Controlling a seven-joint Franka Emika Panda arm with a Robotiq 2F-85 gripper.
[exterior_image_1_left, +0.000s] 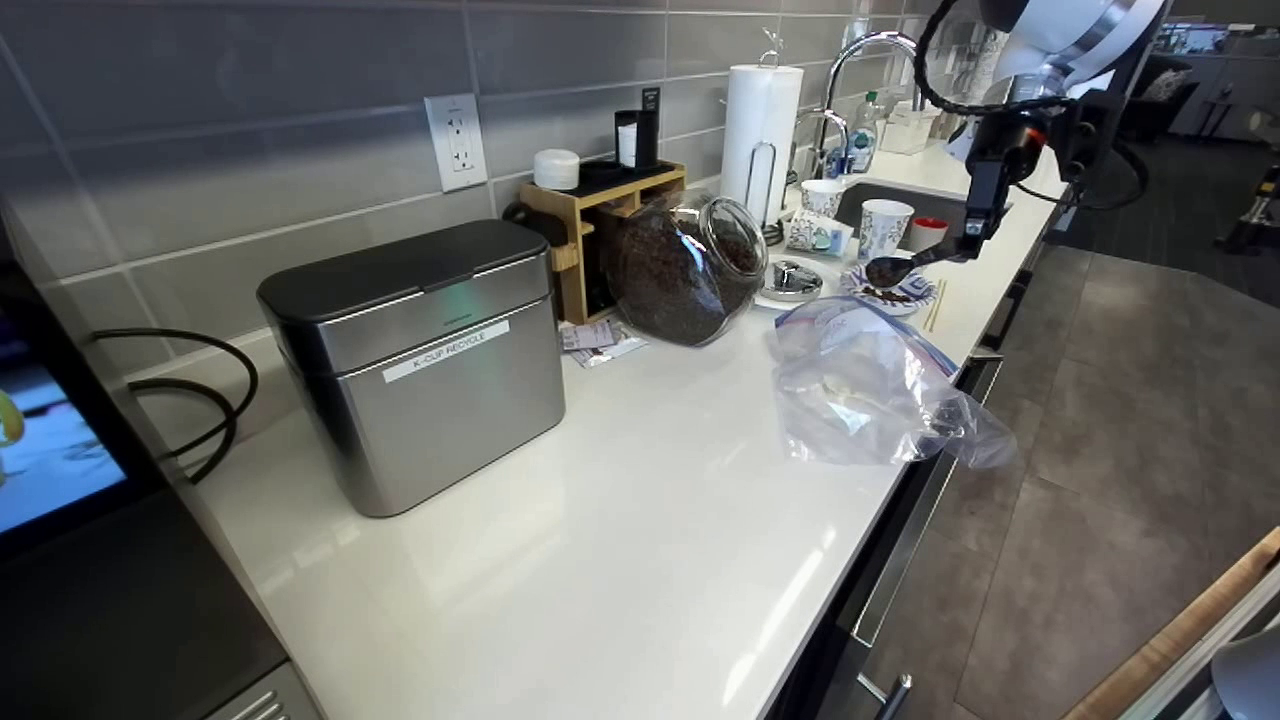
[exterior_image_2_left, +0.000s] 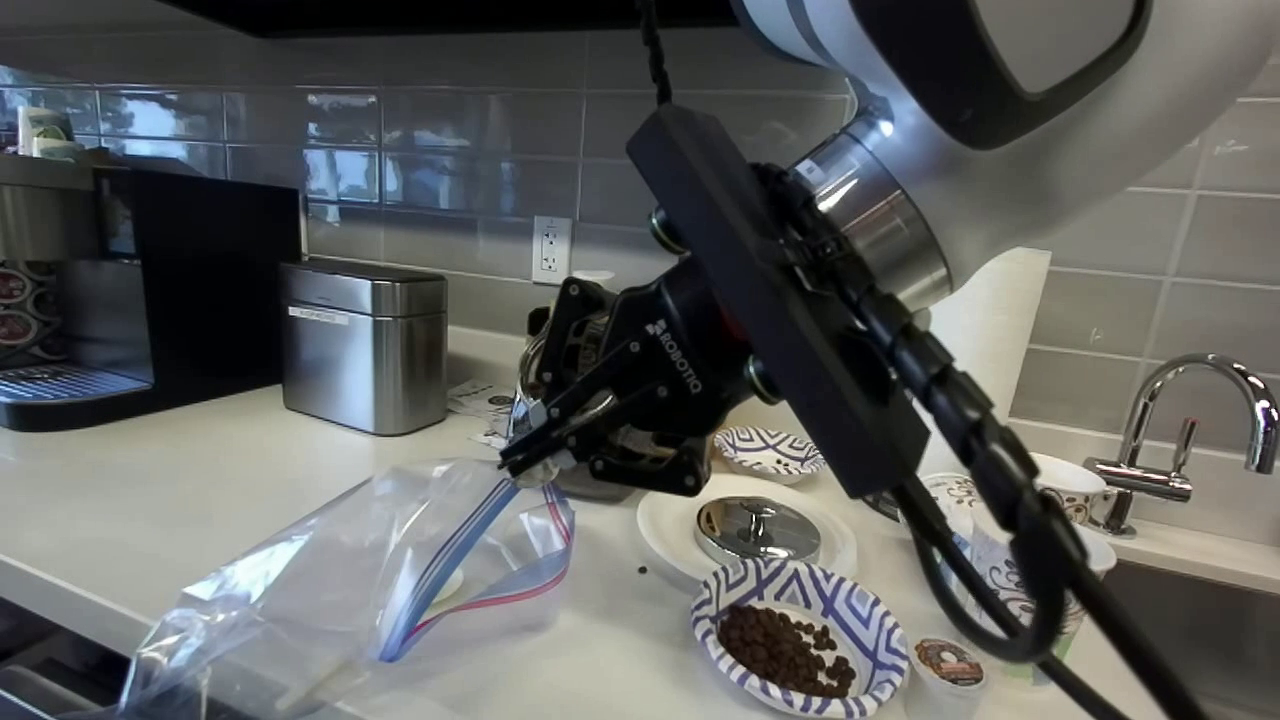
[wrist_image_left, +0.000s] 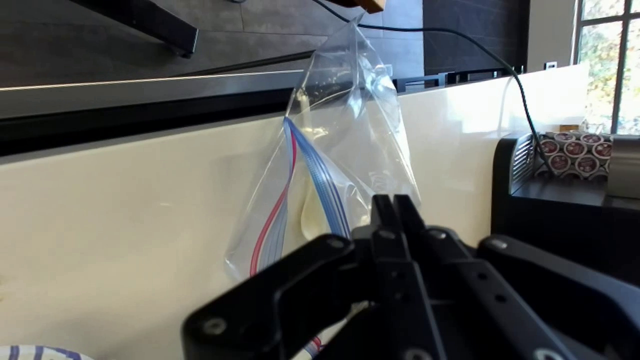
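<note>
In the first exterior view, my gripper (exterior_image_1_left: 969, 250) is shut on the handle of a dark scoop (exterior_image_1_left: 890, 271), whose bowl hangs near the zip bag's mouth, off to the side of a blue-patterned paper plate (exterior_image_1_left: 915, 296). I cannot tell what it carries. Dark brown beans (exterior_image_2_left: 768, 648) lie in that plate in the second exterior view. A big glass jar (exterior_image_1_left: 678, 282) of similar beans rests tilted on the counter. In the wrist view the fingers (wrist_image_left: 384, 210) are close together, and the scoop is hidden.
A clear zip bag (exterior_image_1_left: 858, 384) lies across the counter's front edge. Patterned cups (exterior_image_1_left: 885, 222) stand by the sink, and a metal lid (exterior_image_2_left: 756, 528) rests on a white plate. A steel bin (exterior_image_1_left: 420, 372) stands against the wall, with bare counter in front.
</note>
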